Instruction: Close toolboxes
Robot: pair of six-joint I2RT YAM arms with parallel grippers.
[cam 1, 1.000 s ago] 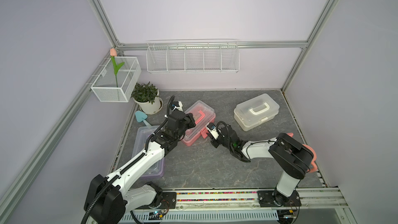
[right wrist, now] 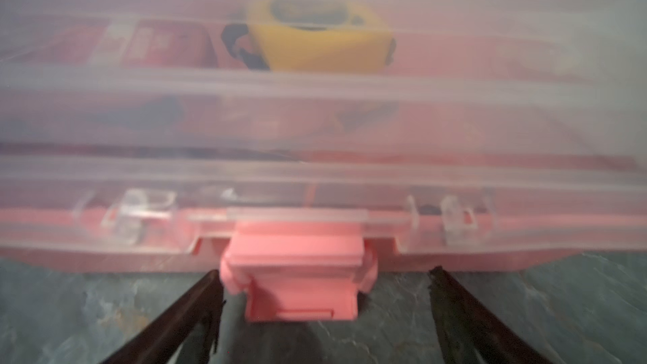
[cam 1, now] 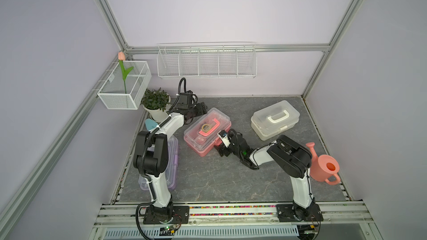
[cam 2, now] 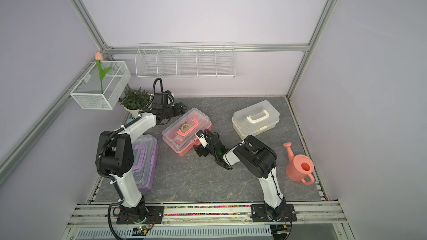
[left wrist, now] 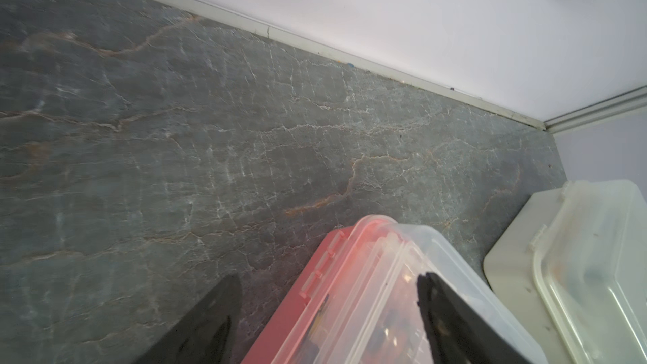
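The pink toolbox (cam 1: 200, 137) with a clear lid lies in the middle. Its front pink latch (right wrist: 296, 256) hangs flipped outward in the right wrist view, flanked by the fingers of my open right gripper, nothing clearly gripped. My left gripper is at the pink box's back-left corner, fingers apart, above or beside that lid end. A cream toolbox (cam 1: 274, 120) stands to the right. A purple toolbox (cam 2: 149, 160) lies at the left, partly under my left arm.
A potted plant (cam 1: 155, 100) and blue trowel (cam 1: 150, 123) sit at back left, a watering can (cam 1: 324, 169) at right. Wire baskets (cam 1: 206, 62) hang on the walls. The back of the worktop is otherwise clear.
My left arm has moved back, from over the pink box's left part to its far left end. My right gripper has moved slightly left, closer to the pink latch.
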